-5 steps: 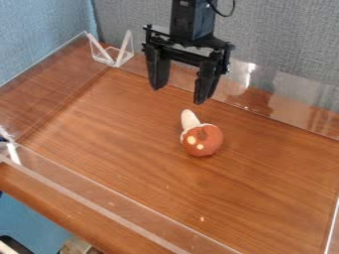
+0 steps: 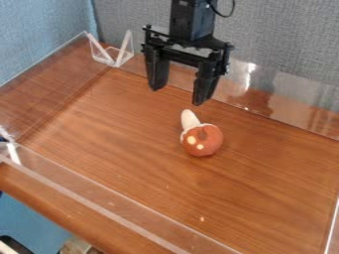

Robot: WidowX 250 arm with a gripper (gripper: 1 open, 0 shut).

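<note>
My black gripper [image 2: 177,83] hangs above the back middle of the wooden table, its two fingers wide apart with nothing between them. Below it and a little to the right, a toy mushroom [image 2: 201,139] with a red, pale-spotted cap and a white stem lies on its side, the stem pointing up-left toward the back.
The wooden surface [image 2: 133,169] is clear around the mushroom, bordered by transparent walls. A clear acrylic bracket [image 2: 111,52] sits in the back left corner. Grey and blue padded panels close off the back and left.
</note>
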